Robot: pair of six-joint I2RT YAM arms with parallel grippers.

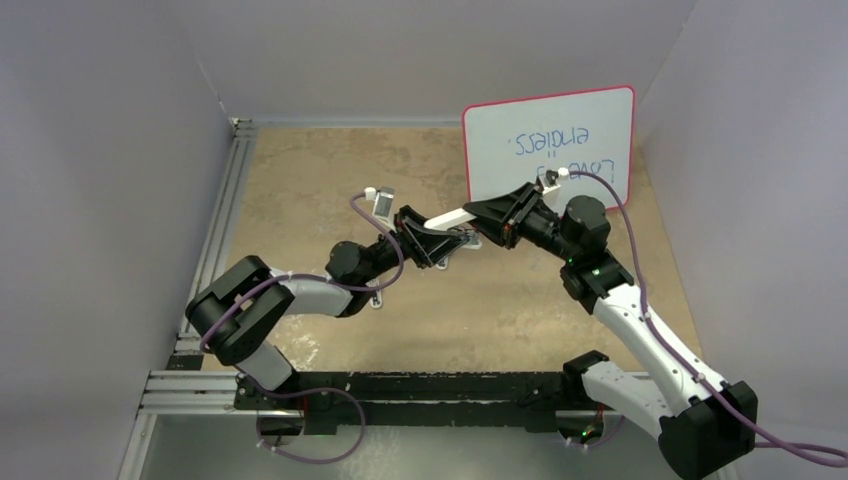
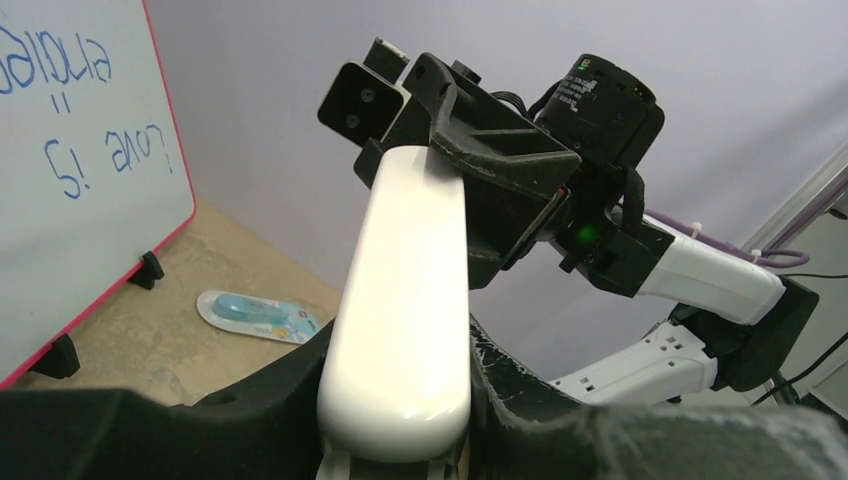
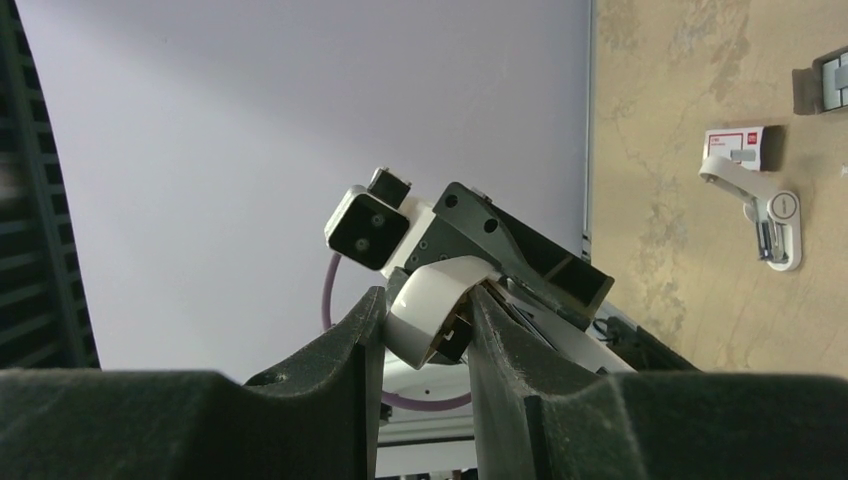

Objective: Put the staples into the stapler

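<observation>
A white stapler (image 1: 449,218) is held in the air between both grippers. My left gripper (image 1: 437,238) is shut on its rear end, and in the left wrist view the smooth white top of the stapler (image 2: 405,290) rises between its fingers. The far end of the top arm goes into my right gripper (image 1: 478,213), which is shut on it. In the right wrist view the stapler's white end (image 3: 428,310) sits between the right fingers. Its staple channel is mostly hidden, and I cannot tell whether staples are inside.
Another white stapler (image 3: 783,235) lies opened on the table beside a small red-and-white box (image 3: 733,142). A grey box (image 3: 832,82) is at the view's edge. A blue packaged item (image 2: 258,314) lies near the whiteboard (image 1: 550,120). The front of the table is clear.
</observation>
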